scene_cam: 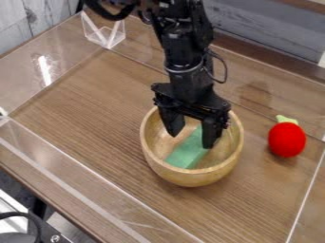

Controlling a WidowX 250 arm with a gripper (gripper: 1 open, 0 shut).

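Note:
My black gripper [192, 121] is lowered from the top centre over a tan bowl [193, 175], its two fingers spread open inside the rim. A green object [191, 150] lies in the bowl just below and between the fingers; I cannot tell whether they touch it.
A red tomato-like object [287, 140] with a pale green top sits right of the bowl. A clear item [105, 28] stands at the back left. The wooden table [64, 123] is otherwise clear on the left. A black cable lies at the lower left corner.

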